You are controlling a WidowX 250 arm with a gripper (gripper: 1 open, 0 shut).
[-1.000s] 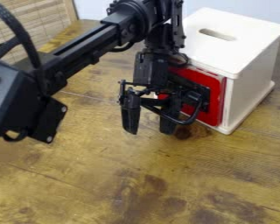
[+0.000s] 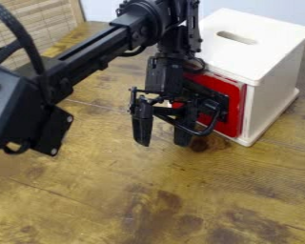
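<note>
A white box cabinet (image 2: 265, 57) with a slot in its top and a red front face (image 2: 233, 124) stands at the upper right. My gripper (image 2: 163, 129) hangs low over the wooden floor, just in front of and left of the red face, partly covering it. Its two dark fingers stand apart, and I see nothing clearly between them. A dark curved part of the gripper juts out beside the right finger.
The wooden floor (image 2: 104, 205) is clear across the front and left. A woven pale panel (image 2: 9, 48) stands at the upper left, behind the arm. The arm spans the upper left and centre.
</note>
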